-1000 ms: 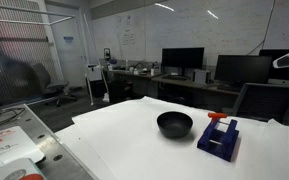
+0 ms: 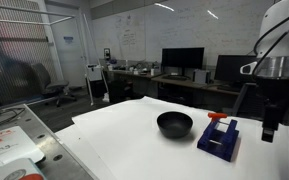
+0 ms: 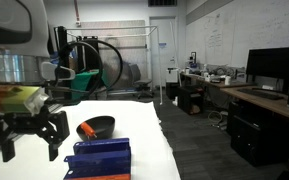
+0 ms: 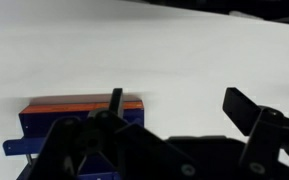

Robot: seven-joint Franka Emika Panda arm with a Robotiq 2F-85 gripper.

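A black bowl [image 2: 175, 125] rests on the white-covered table, left of a blue rack [image 2: 217, 140]. An orange-red object [image 2: 217, 115] lies across the rack's top; its exact kind is hard to tell. In the wrist view the rack [image 4: 39, 125] fills the lower left, with an orange strip [image 4: 74, 105] along its upper edge. My gripper is open above the table, its fingers wide apart with white surface and one end of the rack between them in the wrist view. From the first exterior view the gripper [image 2: 268, 134] hangs at the right, to the right of the rack.
The white table surface [image 2: 114, 140] is bare to the left of the bowl. A grey bench [image 2: 59, 150] with equipment borders it at front left. Behind stand desks with monitors [image 2: 182, 58] and a black chair [image 2: 259, 102].
The arm has come down into the first exterior view from the upper right, bringing the open gripper beside the rack. Bowl and rack look unmoved.
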